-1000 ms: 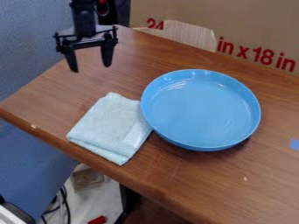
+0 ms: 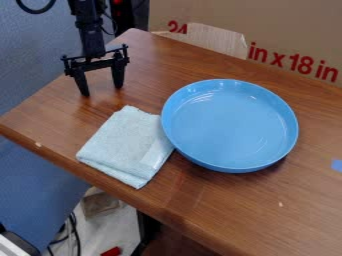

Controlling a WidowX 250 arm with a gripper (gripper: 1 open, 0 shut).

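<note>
My black gripper (image 2: 100, 82) hangs low over the left back part of the wooden table, its two fingers standing apart with nothing seen between them. Toward the front of the table lies a folded pale blue cloth (image 2: 124, 147), apart from the gripper. To its right rests a round blue plate (image 2: 230, 127), empty, close against the cloth's right edge.
A cardboard sheet (image 2: 254, 40) with red printing stands along the back, a pale wooden piece (image 2: 214, 42) before it. Bare tabletop (image 2: 60, 125) surrounds the gripper. The table's left edge drops toward clutter on the floor. A small blue patch (image 2: 335, 165) is at the right.
The gripper has moved down and slightly left, closer to the tabletop. The cloth and plate have not moved.
</note>
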